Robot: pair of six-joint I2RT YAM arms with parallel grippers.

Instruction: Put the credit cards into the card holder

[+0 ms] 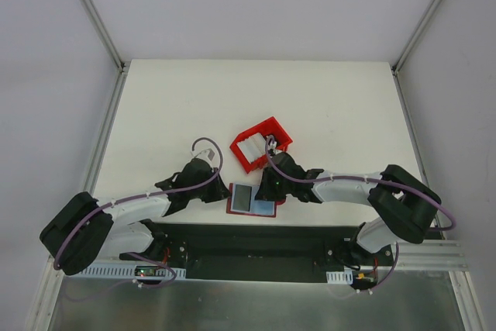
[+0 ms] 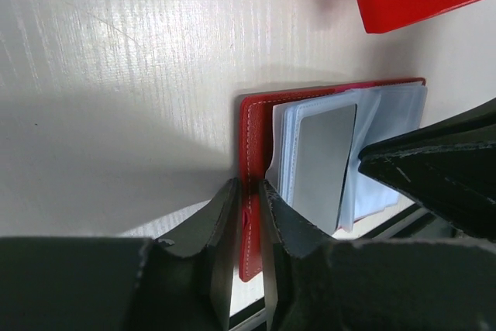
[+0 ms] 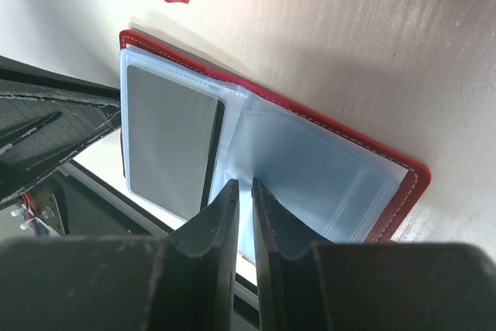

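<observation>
The open red card holder (image 1: pixel 230 204) lies at the table's front, with clear pale-blue sleeves (image 3: pixel 310 176) and a grey card (image 3: pixel 170 141) in one sleeve. My left gripper is shut at the holder's left edge, with no card visible between its fingers. My right gripper is over the empty-looking sleeve; its fingertips are close together with a slight gap and no card visible between them.
A red tray (image 1: pixel 274 125) with white items (image 1: pixel 253 147) sits just behind the holder. The table is clear at the back and sides. The front edge is close below the holder.
</observation>
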